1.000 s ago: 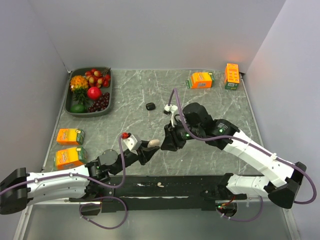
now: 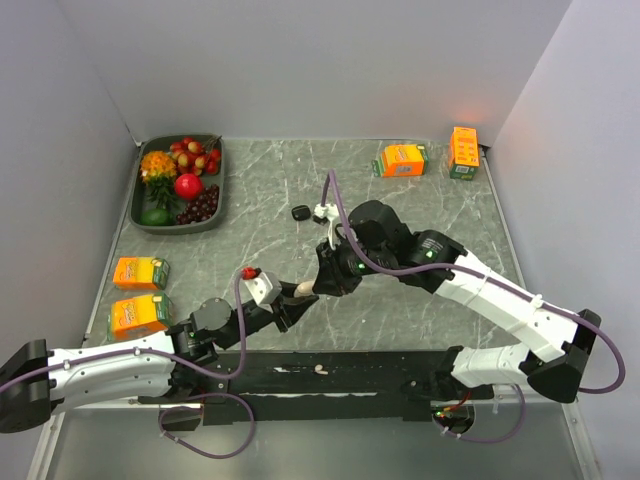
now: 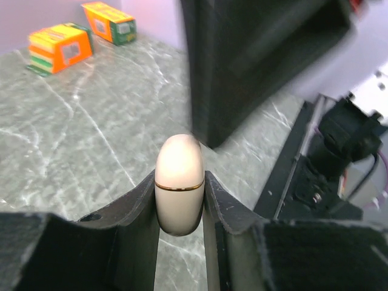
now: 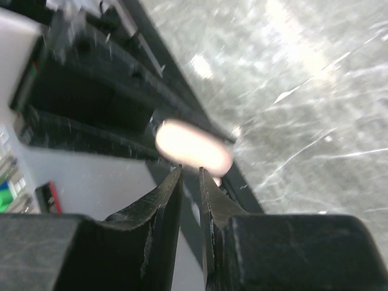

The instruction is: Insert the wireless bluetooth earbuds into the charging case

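My left gripper [image 2: 292, 300] is shut on a pale cream, capsule-shaped object [image 3: 179, 194] with a gold band, held upright between its fingertips in the left wrist view. My right gripper [image 2: 330, 275] hangs just beside and over it, a dark blurred shape above the capsule-shaped object in the left wrist view. In the right wrist view its fingertips [image 4: 215, 221] are closed together near the blurred cream piece; what they hold, if anything, is hidden. A small black case [image 2: 301, 213] lies on the marble counter behind the grippers.
A fruit tray [image 2: 175, 225] sits at back left. Orange boxes stand at left [image 2: 140, 272] and back right [image 2: 404, 160]. The counter between them is largely clear; a dark edge [image 2: 320, 385] runs along the front.
My right gripper has moved left, up against the capsule-shaped object in my left gripper, over the last second. The left gripper has shifted slightly left.
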